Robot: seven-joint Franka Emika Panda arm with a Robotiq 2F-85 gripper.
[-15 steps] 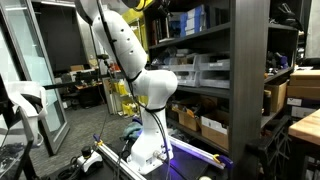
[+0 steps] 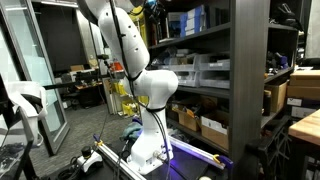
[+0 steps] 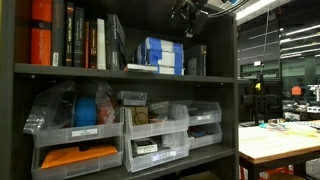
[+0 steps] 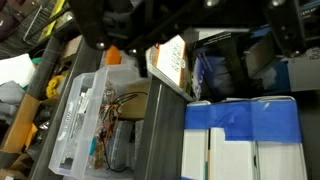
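My gripper is up at the top shelf, in front of and above a stack of blue-and-white boxes. In the wrist view its dark fingers reach in from the top edge, standing apart and open, with nothing seen held between them. Below them in that view lie the blue-and-white boxes, close to the shelf's dark front edge. An orange-and-white book or box shows beside them. In exterior view 1 the gripper is hard to make out near the top edge.
Several books stand left of the boxes. Clear plastic bins fill the shelf below, holding cables and small parts. The upright shelf side and the shelf board bound the space.
Near the top edge of exterior view 1, the arm's upper part and its cables have shifted a little. Shelf contents look the same.
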